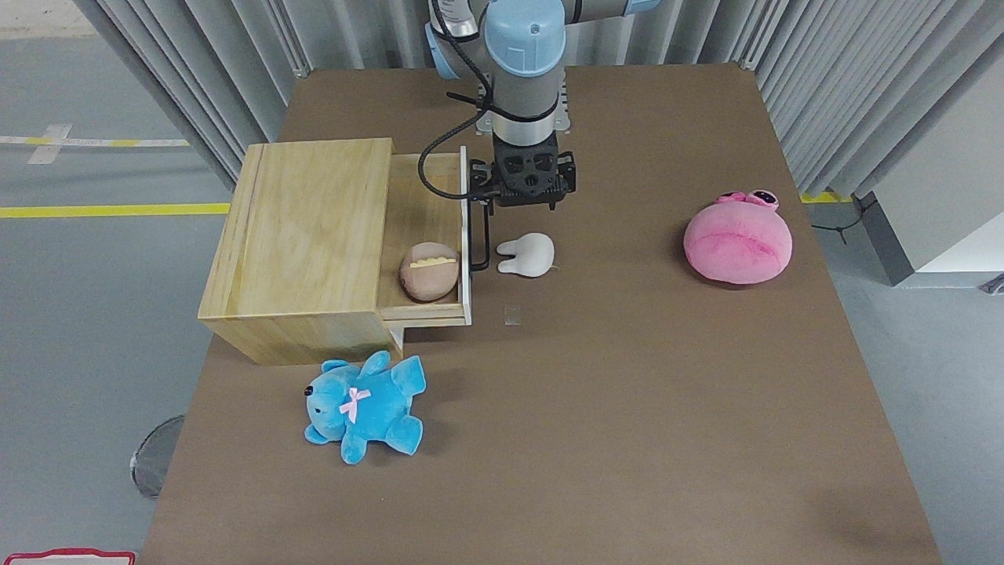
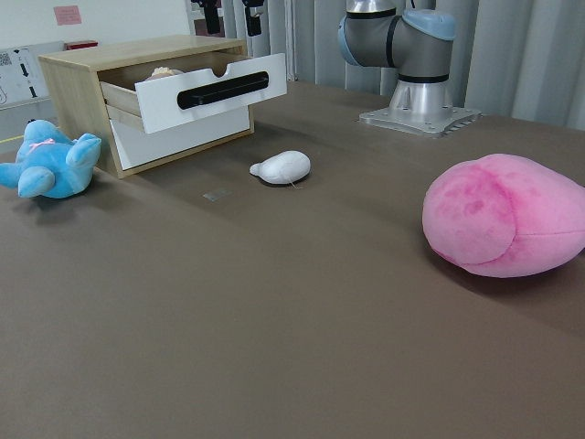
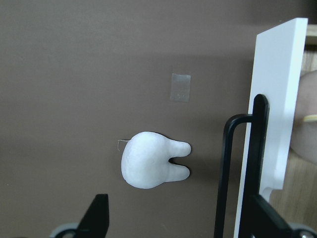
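Observation:
A wooden drawer box (image 1: 292, 226) stands on the table with its white-fronted drawer (image 2: 160, 110) pulled out, black handle (image 3: 228, 148) on the front; a beige round plush (image 1: 428, 281) lies inside. My gripper is open above the drawer front and handle, one finger over the handle, the other over bare table; whether it touches the handle I cannot tell. A white tooth-shaped plush (image 1: 529, 254) lies on the table beside the drawer front.
A blue teddy bear (image 1: 367, 414) lies in front of the box. A pink round plush (image 1: 739, 240) sits on the right. The table's centre and near part are clear.

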